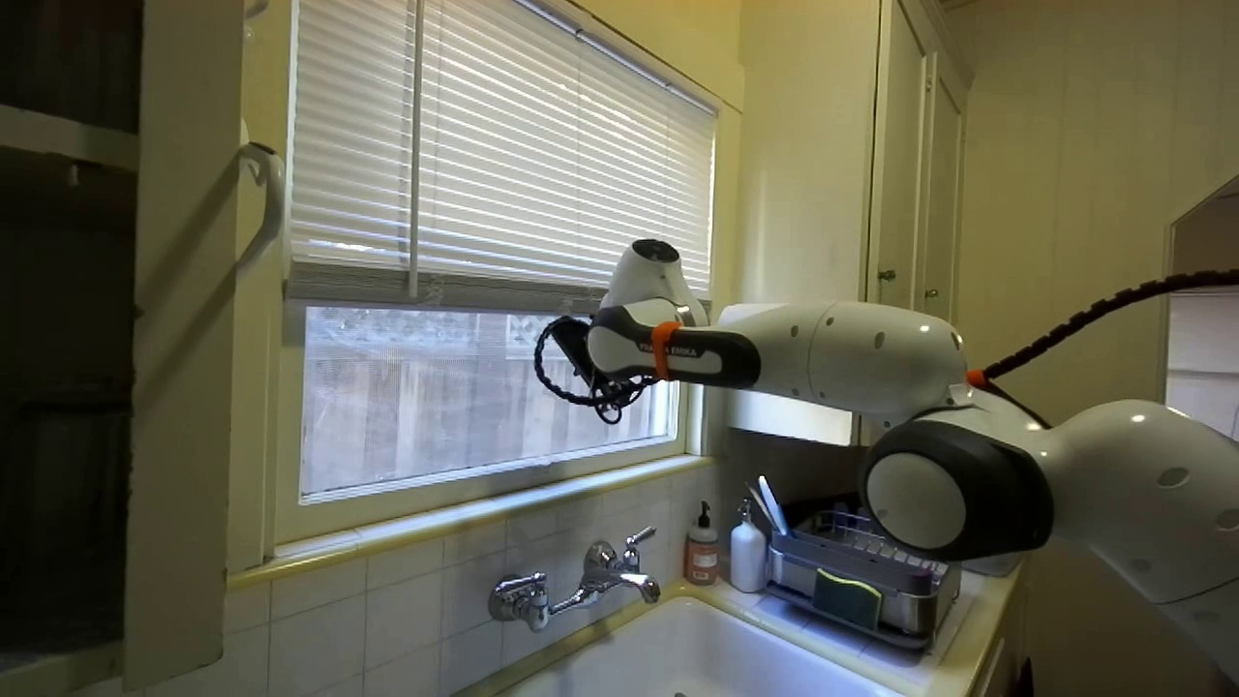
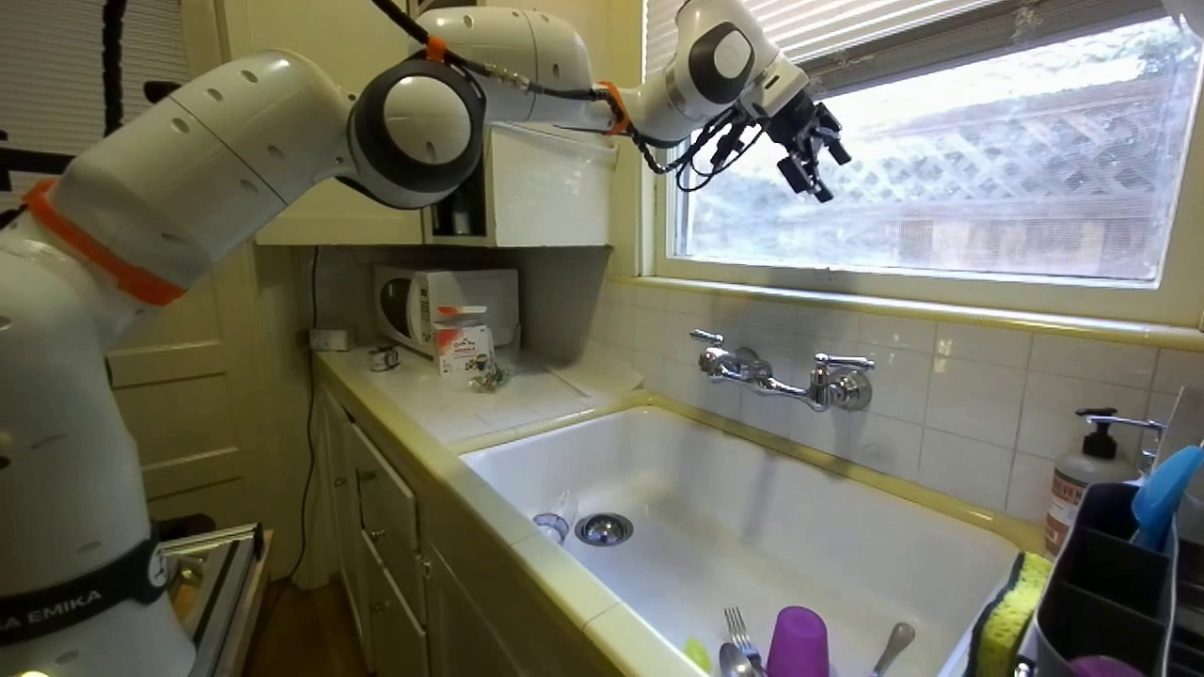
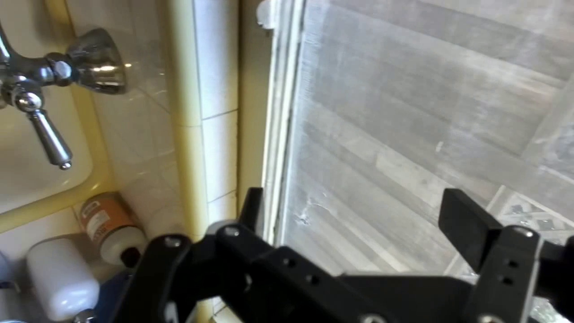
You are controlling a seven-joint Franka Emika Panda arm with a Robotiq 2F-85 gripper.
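Observation:
In exterior view 2 my gripper [image 2: 821,179] hangs in front of the window [image 2: 971,169], high over the sink [image 2: 722,474]. The wrist view shows my gripper open, its two black fingers wide apart with only the window pane [image 3: 376,134] behind the gap. The arm mostly hides the gripper in exterior view 1. The blinds [image 1: 499,151] are lowered over the upper part of the window. Below the sill, the chrome faucet [image 2: 779,378] is fixed to the tiled wall, well under the gripper.
A purple cup [image 2: 799,643], a fork [image 2: 739,632] and other utensils lie in the sink. Soap bottles [image 1: 702,552] and a dish rack [image 1: 860,569] stand right of it. A microwave [image 2: 446,299] occupies the far counter. An open cabinet door [image 1: 186,348] is at left.

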